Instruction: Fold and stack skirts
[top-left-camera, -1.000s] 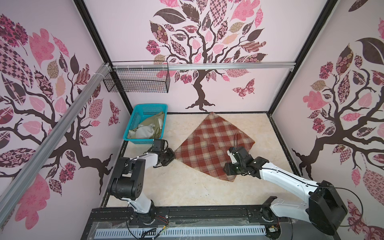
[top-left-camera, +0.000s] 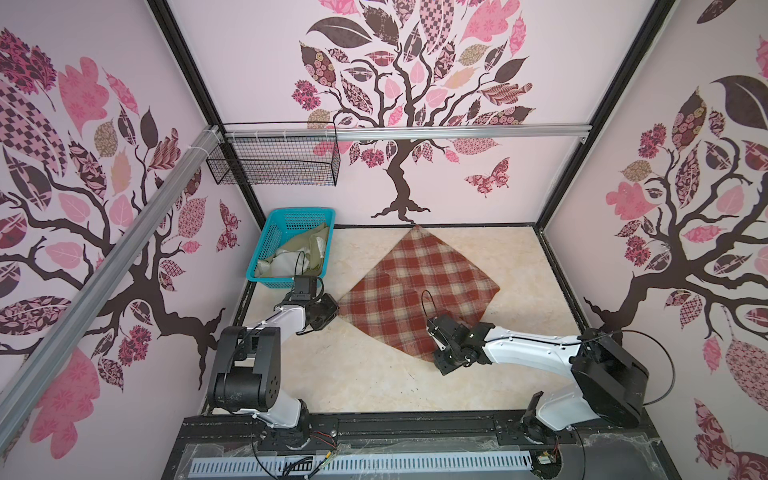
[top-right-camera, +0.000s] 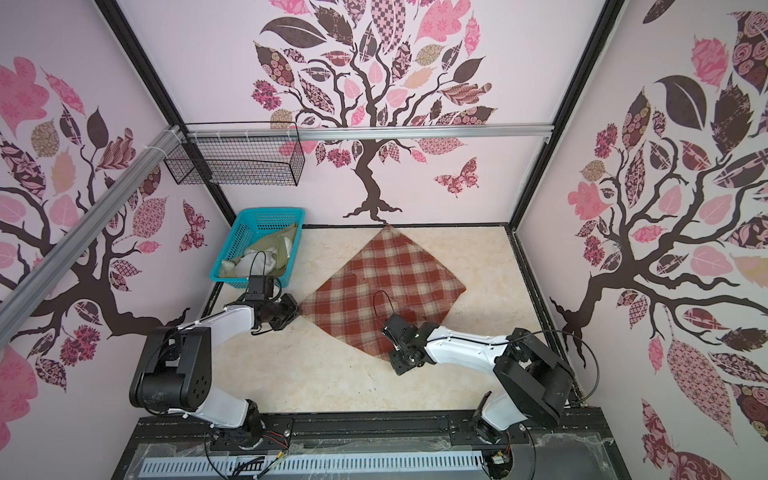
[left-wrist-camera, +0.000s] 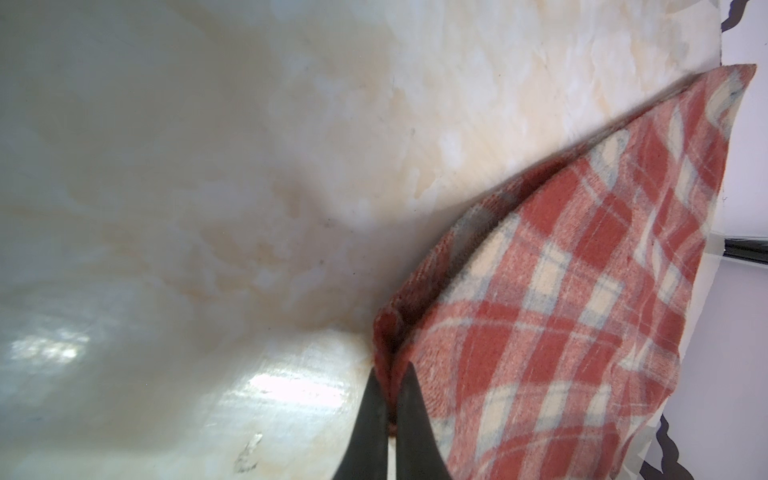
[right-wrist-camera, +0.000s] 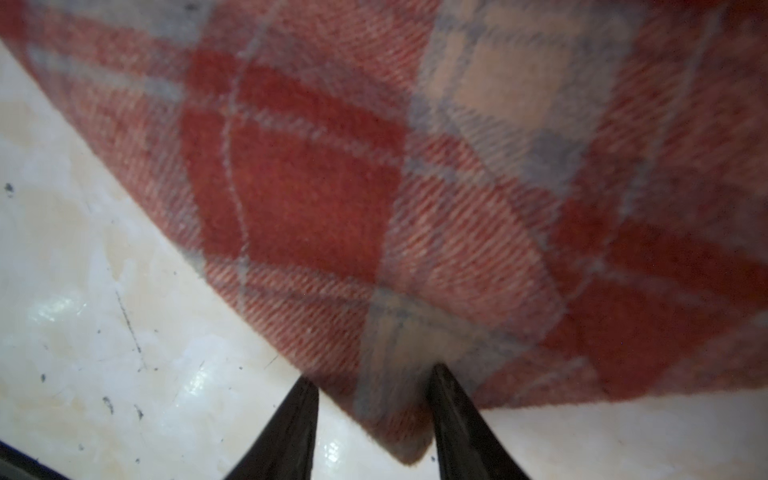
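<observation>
A red-and-cream plaid skirt lies spread as a rough diamond on the table. At its left corner my left gripper is shut; in the left wrist view a pinch of the folded cloth sits between the tips of the left gripper. Over the skirt's near corner stands my right gripper, its fingers apart, one on each side of that corner. The cloth is not visibly clamped there. From above, the right gripper hides part of this corner.
A teal basket holding olive and pale cloth stands at the back left, just beyond the left gripper. Above it hangs a black wire basket. Bare table lies in front of the skirt and to its right.
The skirt and left gripper have shifted slightly left together. My right gripper has moved left and toward the front, from the skirt's right part to its near corner.
</observation>
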